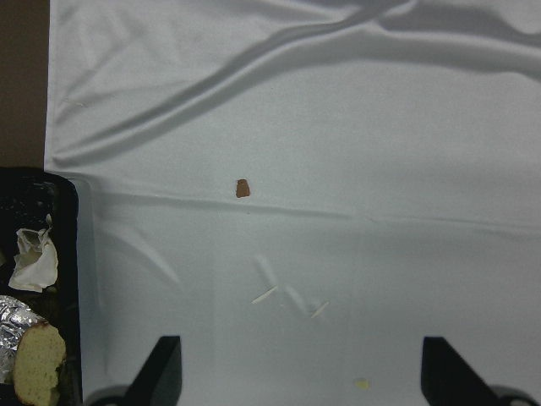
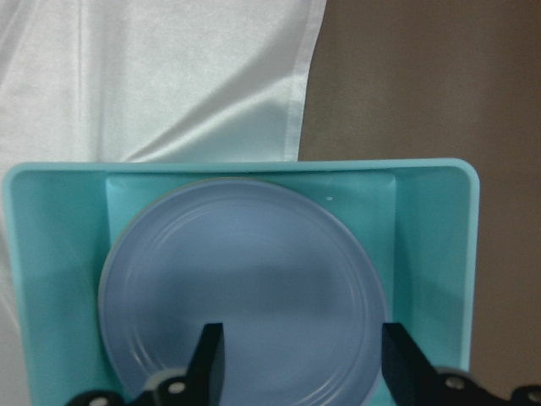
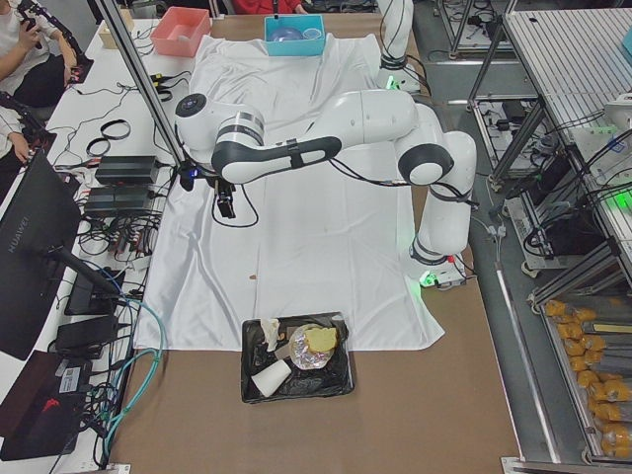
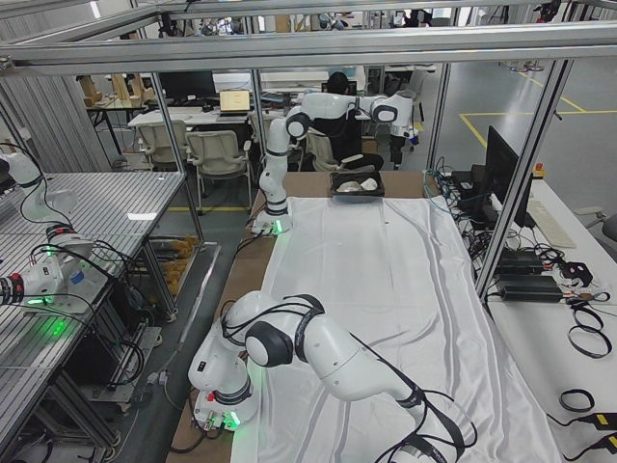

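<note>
A blue plate (image 2: 241, 279) lies in a turquoise bin (image 2: 439, 245), which is at the far end in the camera left view (image 3: 316, 47). My right gripper is over the plate, open, its fingers apart. My left gripper hangs open above the white cloth, near its edge. A black tray (image 3: 296, 393) holds a crumpled foil dish (image 3: 306, 360), bread (image 3: 322, 337), a white cup-like item (image 3: 271, 377) and crumpled paper (image 3: 269, 329).
A red bin (image 3: 180, 32) stands at the far end, to the left of the turquoise bin. The white cloth (image 3: 296, 257) is mostly clear apart from small scraps.
</note>
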